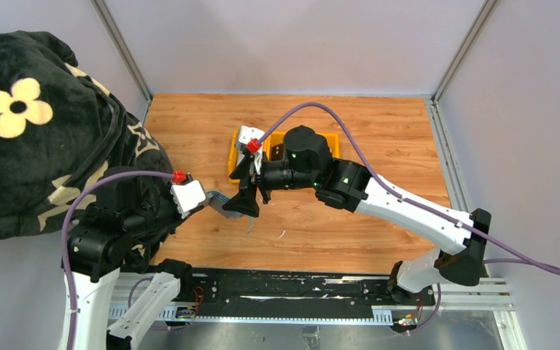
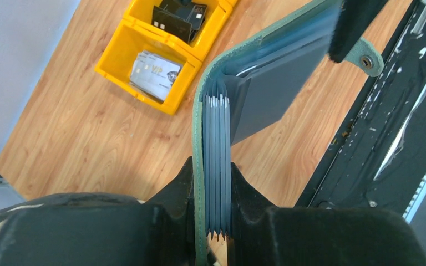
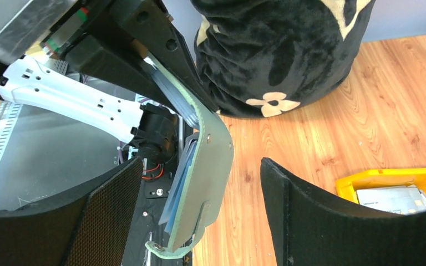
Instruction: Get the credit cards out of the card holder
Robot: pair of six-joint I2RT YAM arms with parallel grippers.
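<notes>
My left gripper is shut on the sage-green card holder [image 3: 217, 158], pinching its stack of clear sleeves. The holder stands spread open, with one cover flap and its snap tab [image 2: 368, 62] bent outward. Bluish sleeves [image 3: 181, 183] show inside it; whether cards sit in them, I cannot tell. Seen from the top, the holder [image 1: 226, 205] hangs above the table between both arms. My right gripper [image 1: 237, 191] is open, its fingers [image 3: 108, 208] spread wide to either side of the holder's lower part, with no clear contact.
Behind the grippers stands a yellow bin [image 2: 176, 106] with printed cards [image 2: 155, 73] in one compartment and dark items [image 2: 173, 21] in another. A dark flowered plush cloth [image 1: 51, 160] fills the left side. The right part of the wooden table [image 1: 386, 146] is clear.
</notes>
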